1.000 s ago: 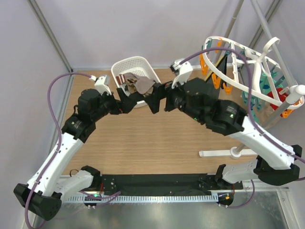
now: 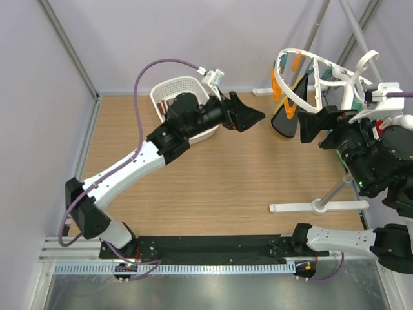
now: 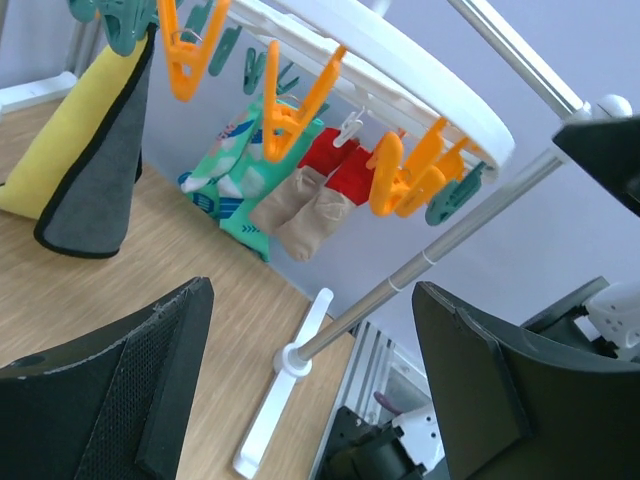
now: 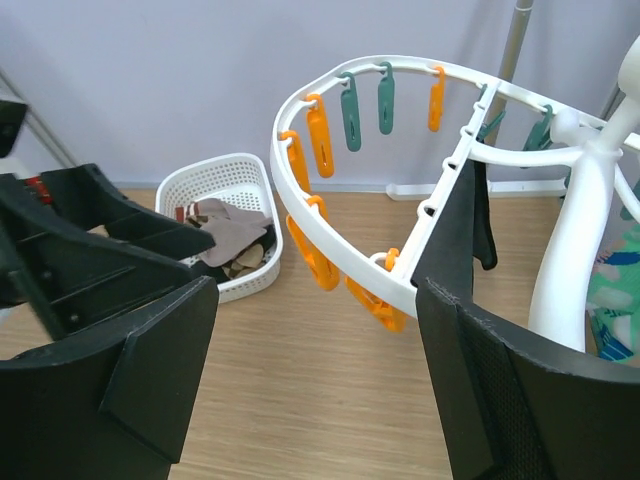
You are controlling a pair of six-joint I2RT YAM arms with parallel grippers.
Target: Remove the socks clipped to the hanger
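Observation:
A round white hanger [image 4: 340,236] with orange and green clips hangs at the right. From it hang a yellow and dark grey sock [image 3: 97,150], a green patterned sock pair [image 3: 243,180] and a red and beige pair [image 3: 318,193]. The dark sock [image 4: 449,232] also shows behind the hanger's spoke in the right wrist view. My right gripper [image 2: 322,123] is open beside the hanger's near rim, nothing between its fingers. Left of the hanger, my left gripper [image 2: 248,116] stands open and empty, apart from the clips.
A white basket [image 4: 230,172] holding grey and dark socks stands at the back left, partly behind my left arm in the top view. The hanger's pole [image 3: 400,275] rises from a white foot [image 2: 290,208]. The middle floor is clear.
My right gripper has moved right, from beside the basket to the hanger. My left gripper has moved right as well, away from the basket's left side toward the hanger.

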